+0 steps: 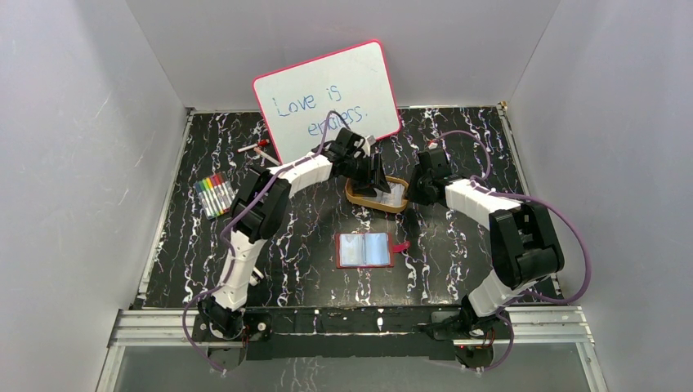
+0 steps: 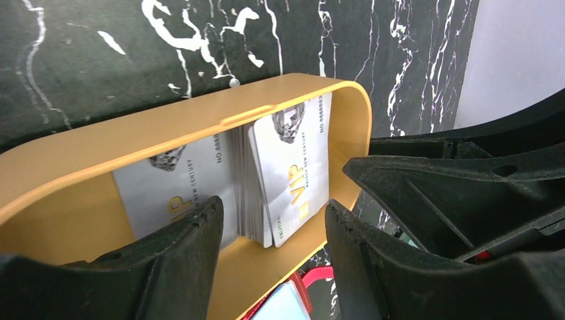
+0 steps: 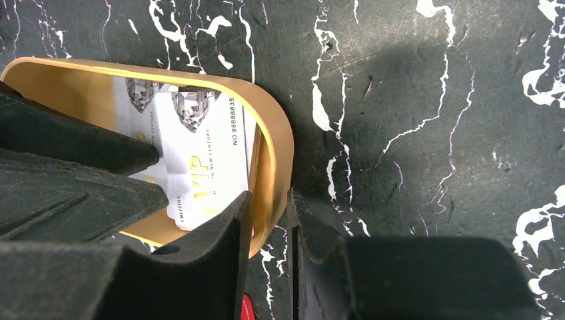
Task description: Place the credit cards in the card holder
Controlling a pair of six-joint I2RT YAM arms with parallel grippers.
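White VIP cards lie in an ochre oval tray, a thick stack resting beside other cards. My left gripper is open low over the tray, its fingertips on either side of the stack, apart from each other. At the tray's right end, my right gripper has its fingers part open, one inside and one outside the tray wall. Whether they touch it I cannot tell. The red card holder lies open nearer the front, its clear pockets showing.
A whiteboard with writing leans at the back. Coloured markers lie at the left. Both grippers are close together over the tray. Table right of the holder is clear beyond its red strap.
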